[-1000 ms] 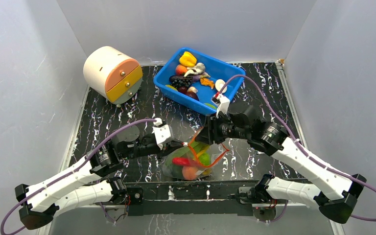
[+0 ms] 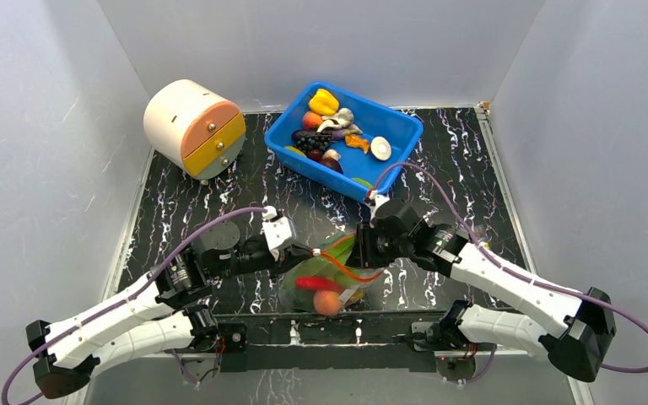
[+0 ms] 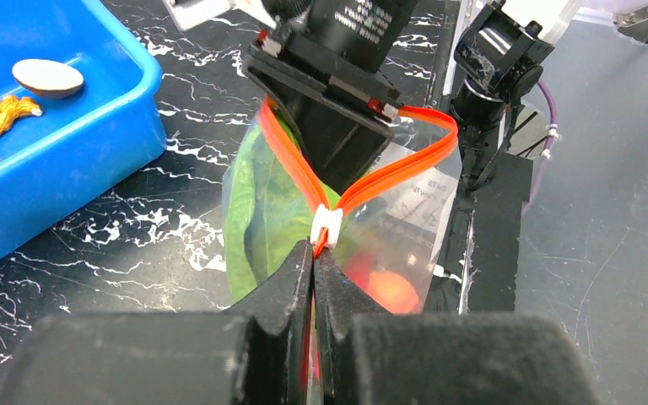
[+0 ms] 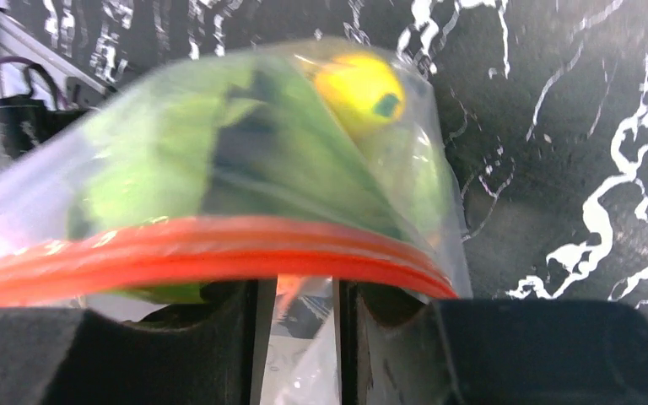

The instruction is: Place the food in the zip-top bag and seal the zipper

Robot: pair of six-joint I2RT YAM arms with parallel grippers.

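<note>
The clear zip top bag (image 2: 285, 294) stands near the table's front edge, its orange zipper (image 3: 422, 158) spread into two strips. Inside show a red vegetable (image 2: 316, 283), an orange-red round food (image 2: 327, 303) and green leafy food (image 3: 243, 202). My left gripper is shut on the bag's zipper end, just below the white slider (image 3: 326, 226). From the right, my right gripper reaches into the bag's mouth between the strips. Its fingers (image 4: 257, 325) stand partly open with a narrow gap; an orange strip crosses in front of their tips.
Behind the bag stands a blue bin (image 2: 405, 126) holding several other foods. A round cabinet with coloured drawers (image 2: 194, 131) is at the back left. Bare black marbled table (image 2: 177, 198) lies left of the bin.
My right gripper has come down and a little leftward into the bag's mouth. The bag's opening has shifted slightly around it. My left gripper has barely moved.
</note>
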